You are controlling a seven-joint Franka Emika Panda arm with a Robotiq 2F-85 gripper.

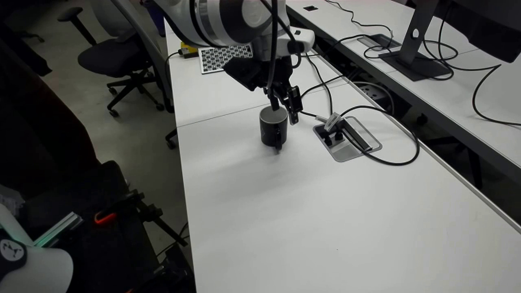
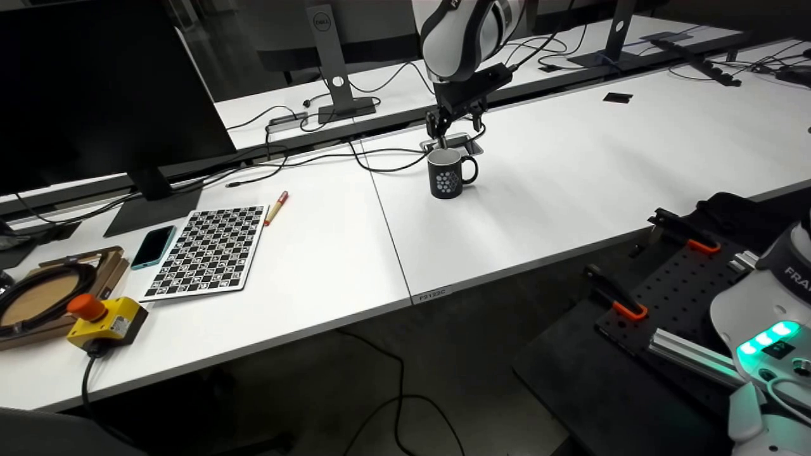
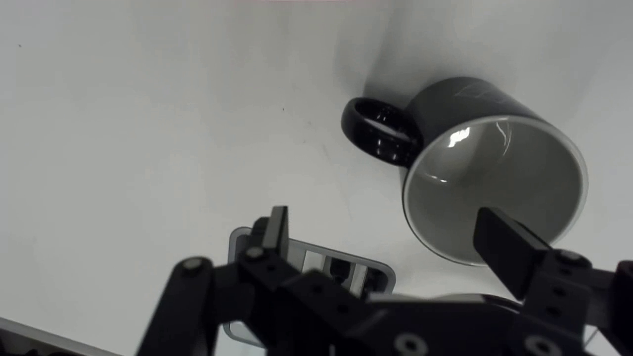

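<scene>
A black mug [image 1: 270,134] with a pale inside stands upright on the white table; its handle [image 3: 380,131] points left in the wrist view. My gripper [image 1: 284,111] is at the mug's rim, tilted, on the side towards the socket panel. In the wrist view my open gripper has one of its fingers [image 3: 513,252] over the mug's mouth and the other over the table beyond the rim. Nothing is held. Whether the first finger dips inside the mug or hovers above it, I cannot tell. White dots mark the mug's side [image 2: 446,182].
A recessed socket panel [image 1: 342,152] with a looping black cable [image 1: 415,146] lies close beside the mug. Further off are a checkered board [image 2: 209,251], a red pen [image 2: 277,208], a phone [image 2: 153,247] and a yellow box with a red button [image 2: 106,323]. Much of the table in front is bare.
</scene>
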